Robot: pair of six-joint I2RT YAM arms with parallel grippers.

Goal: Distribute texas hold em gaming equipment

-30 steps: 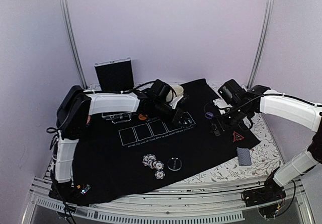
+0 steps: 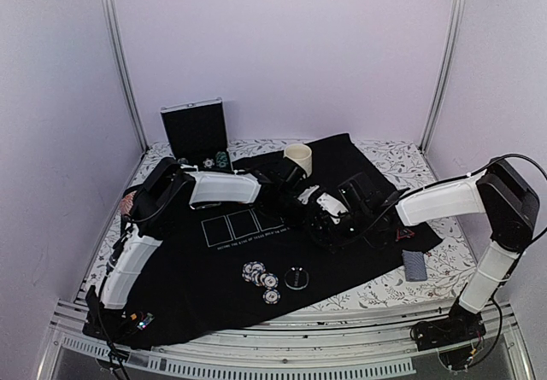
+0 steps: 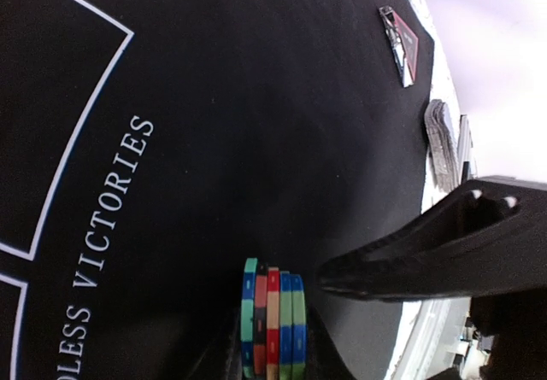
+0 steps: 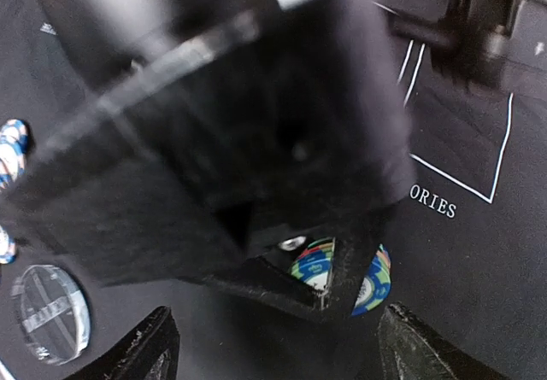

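A small stack of coloured poker chips (image 3: 273, 324) stands on edge between the fingers of my left gripper (image 2: 306, 218), which is shut on it over the black mat (image 2: 205, 286). In the right wrist view, chip faces (image 4: 373, 282) show past the dark left gripper. My right gripper is open close by, its fingers apart with nothing between them. One dark right finger (image 3: 402, 260) reaches in beside the stack in the left wrist view. Loose chips (image 2: 258, 274) and a round clear button (image 2: 297, 278) lie at the mat's front.
An open black case (image 2: 196, 132) with chips stands at the back left, a white cup (image 2: 298, 154) at the back. A card deck (image 2: 414, 266) and a red triangle marker (image 2: 403, 232) lie at the right. The mat's front left has a few small coloured things on it.
My right gripper has come leftward and down to the left one. The left gripper shifted a little over the past second. Objects on the mat have not moved.
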